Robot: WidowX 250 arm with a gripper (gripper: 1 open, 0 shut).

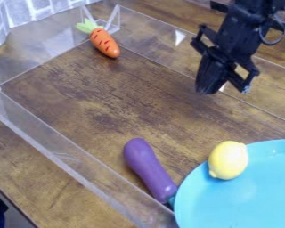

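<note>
A black gripper (pixel 214 73) hangs over the wooden table at the upper right, its fingers angled downward; whether they are apart is hard to make out. An orange toy carrot (pixel 103 41) with a green top lies at the upper left. A purple eggplant (pixel 149 166) lies near the front. A yellow lemon (pixel 228 160) sits on the left part of a light blue plate (pixel 255 200) at the lower right.
Clear plastic walls border the wooden surface (pixel 97 107) along the left and back. The middle of the surface is bare. A pale patterned item (pixel 12 18) is at the top left.
</note>
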